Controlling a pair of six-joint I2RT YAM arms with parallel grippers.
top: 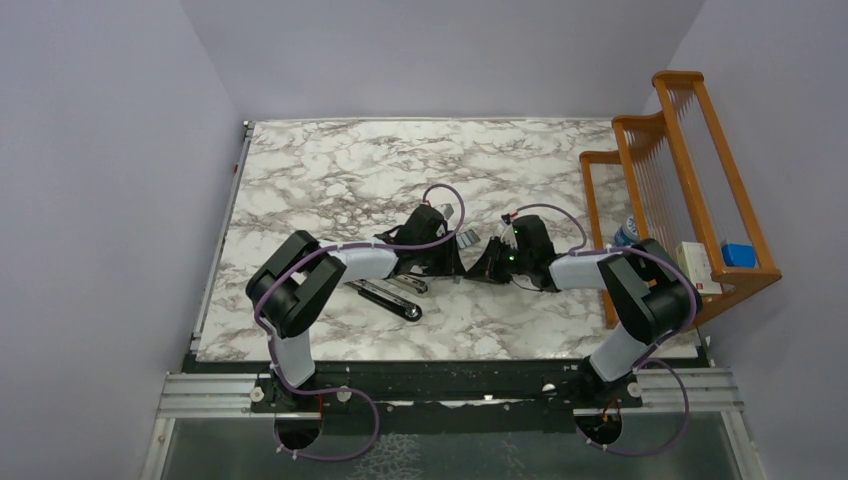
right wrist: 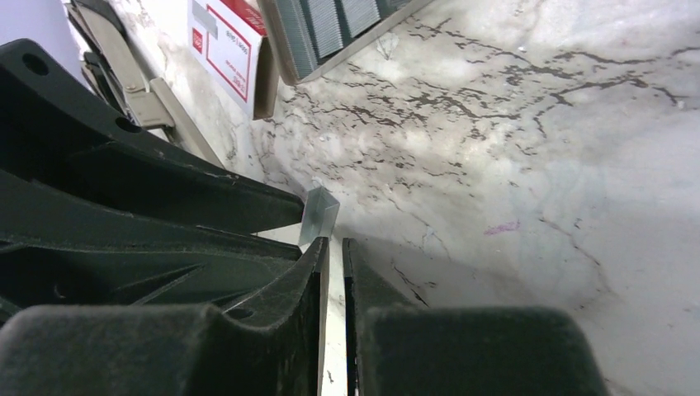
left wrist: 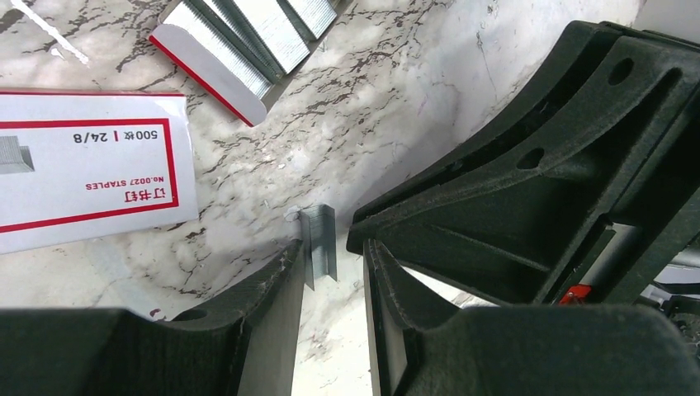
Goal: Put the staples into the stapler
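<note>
A small silvery staple strip (left wrist: 320, 243) stands on the marble at the tips of my left gripper, whose fingers are parted around it. In the right wrist view, the strip (right wrist: 320, 216) sits by the left fingertips; whether both touch it I cannot tell. From the other side my right gripper points at the strip, its fingertips a narrow gap apart, with nothing clearly held. The black stapler (top: 390, 300) lies opened out in the top view, partly hidden under the left arm.
An open tray of staple strips (left wrist: 248, 41) lies just beyond the strip, beside a white and red staple box (left wrist: 91, 169). A wooden rack (top: 690, 190) stands at the table's right. The back of the table is clear.
</note>
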